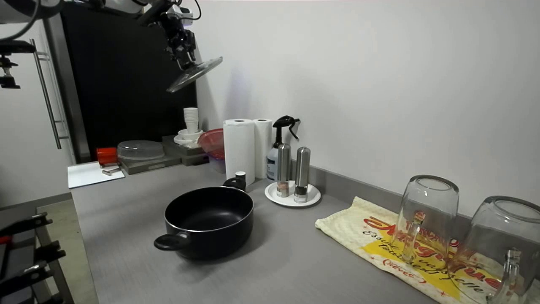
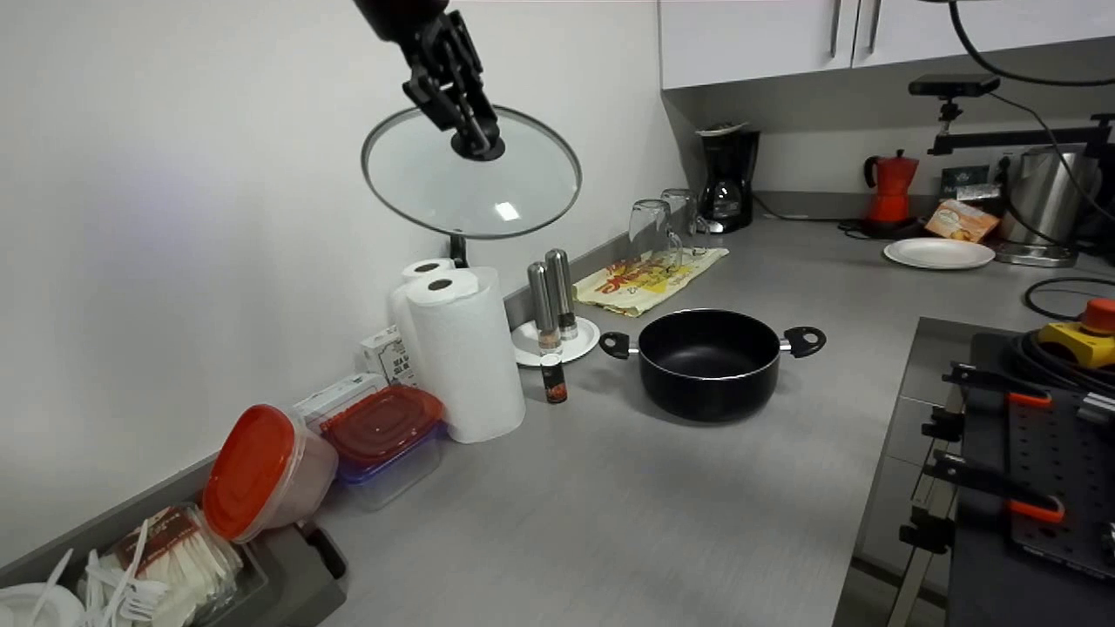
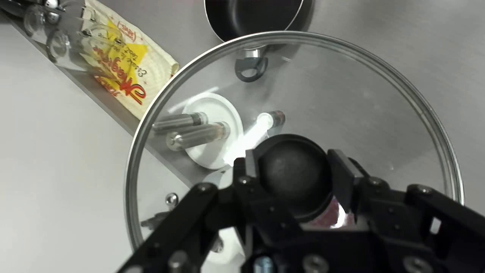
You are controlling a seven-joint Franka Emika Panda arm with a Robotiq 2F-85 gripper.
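A round glass lid [image 2: 418, 172] with a metal rim hangs high above the counter, tilted. My gripper is shut on the lid's black knob [image 3: 295, 175], one finger on each side of it. In exterior view 1 the lid [image 1: 197, 74] is seen nearly edge-on, below the gripper [image 1: 188, 66]. An uncovered black pot [image 1: 210, 223] with two handles stands on the counter, well below and apart from the lid. The wrist view shows part of the pot [image 3: 254, 18] past the lid's top edge, with one handle seen through the glass.
Paper towel rolls [image 2: 465, 355], a spray bottle [image 1: 273, 159] and a white plate with two grinders [image 1: 302, 175] stand along the wall. Upturned glass mugs [image 1: 430, 213] sit on a printed cloth [image 1: 349, 223]. The counter [image 2: 585, 533] in front of the pot is clear.
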